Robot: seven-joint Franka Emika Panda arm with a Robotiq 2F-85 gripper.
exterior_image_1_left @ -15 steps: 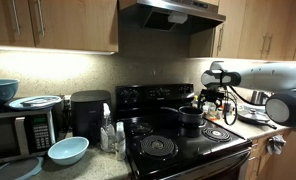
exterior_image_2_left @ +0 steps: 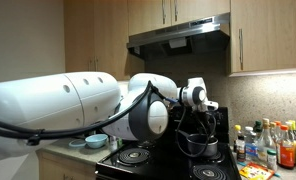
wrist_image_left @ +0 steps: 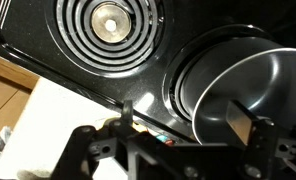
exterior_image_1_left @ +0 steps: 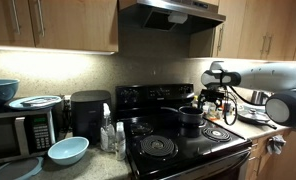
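A dark pot (exterior_image_1_left: pixel 191 117) stands on the black stove (exterior_image_1_left: pixel 158 158), its handle reaching left. In the wrist view its open top and pale rim fill the right side, and the part of the pot (wrist_image_left: pixel 220 82) in sight looks mostly empty. My gripper is above the pot's near-left rim, fingers spread to either side of that rim. It looks open, with no clear grip on anything. From the first exterior view, the gripper (exterior_image_1_left: pixel 226 100) hangs just right of the pot; whether it touches the rim cannot be told.
A bare coil burner (wrist_image_left: pixel 110 22) lies beside the pot. Several bottles (exterior_image_2_left: pixel 278 143) crowd the counter near the stove. Spray bottles (exterior_image_1_left: pixel 107 130), a light-blue bowl (exterior_image_1_left: pixel 68 151) and a microwave (exterior_image_1_left: pixel 16 135) occupy the other counter. The range hood (exterior_image_1_left: pixel 170 15) overhangs the stove.
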